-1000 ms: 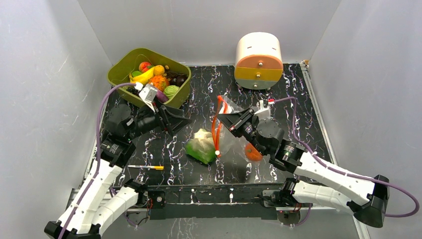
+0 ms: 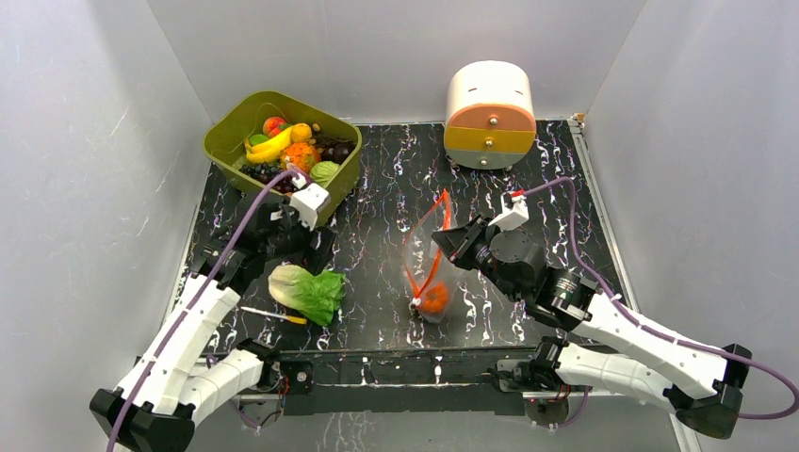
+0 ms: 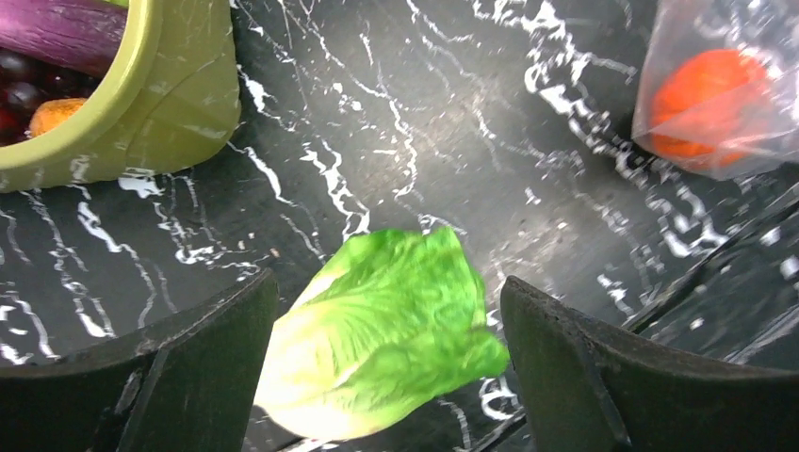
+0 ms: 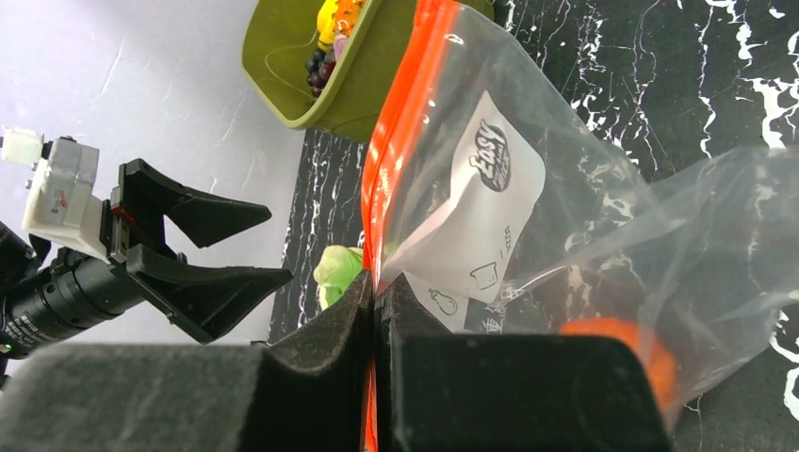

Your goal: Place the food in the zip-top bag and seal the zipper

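Note:
My right gripper (image 2: 441, 237) is shut on the orange zip edge of the clear bag (image 4: 584, 217), whose strip runs between its fingers in the right wrist view. The bag hangs there, with an orange round food item (image 2: 434, 298) low inside it. To the left, a green and pale leafy vegetable (image 2: 309, 292) lies on the dark table, outside the bag. My left gripper stands open above it; the leaves show between the spread fingers in the left wrist view, but nothing is gripped. The bag's mouth looks narrow; how far it is open is unclear.
A green basket (image 2: 347, 181) of mixed produce stands at the back left, close to my left arm. A small drawer cabinet (image 2: 490, 104) is at the back right. A pen (image 2: 273, 314) lies near the front left. Bare table separates basket and cabinet.
The leafy vegetable has shifted left, away from the bag. The bag's orange food is now further left, and my right gripper a little further right. My left gripper has drawn left and turned.

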